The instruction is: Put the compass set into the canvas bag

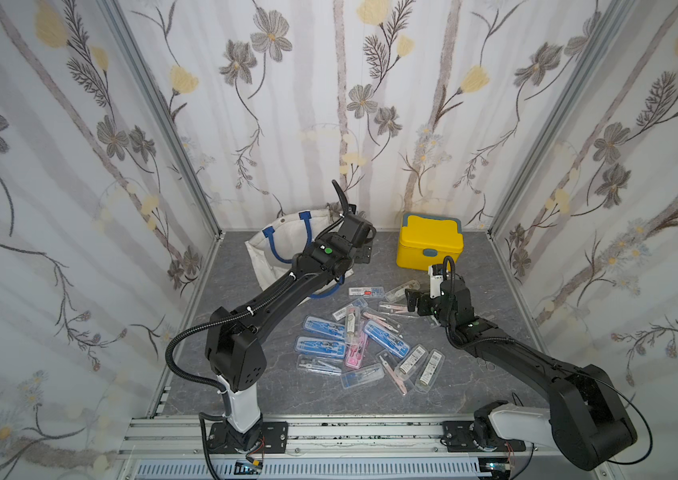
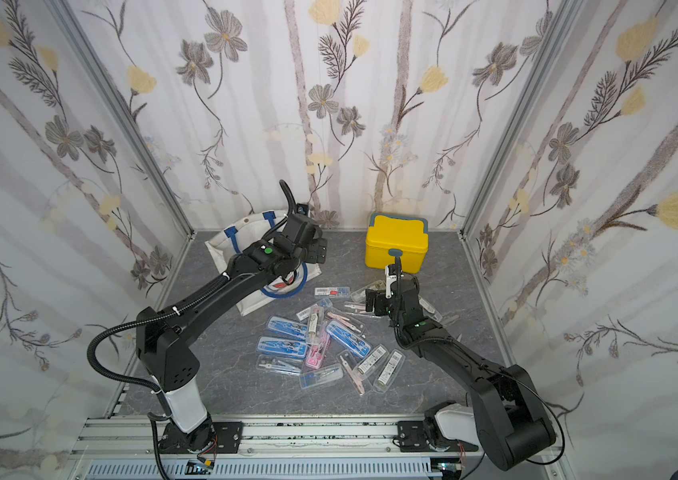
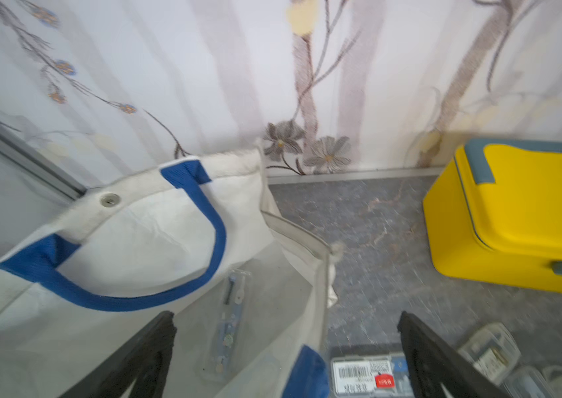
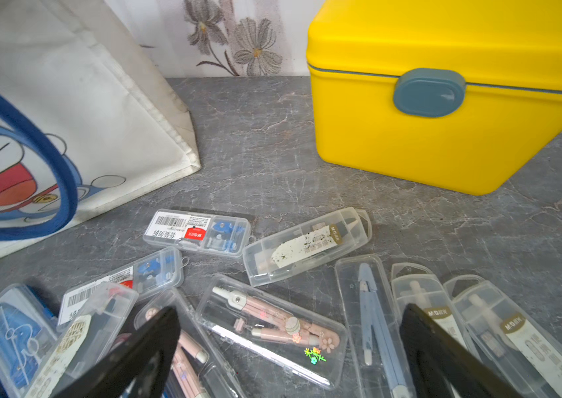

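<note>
The white canvas bag [image 3: 181, 232] with blue handles stands at the back left, its mouth facing up. One clear compass set [image 3: 229, 318] lies inside it. Over the bag's right side hangs my left gripper, open and empty. Many more compass sets are spread over the table, among them a pink one [image 4: 274, 328] and one with a barcode label [image 4: 194, 232]. My right gripper is open above these cases, with the pink set between and beyond its fingers, and holds nothing.
A closed yellow box [image 4: 440, 132] with a grey latch stands at the back right. Bare grey table [image 4: 254, 146] shows between bag and box. Several cases overlap in the front middle of the table.
</note>
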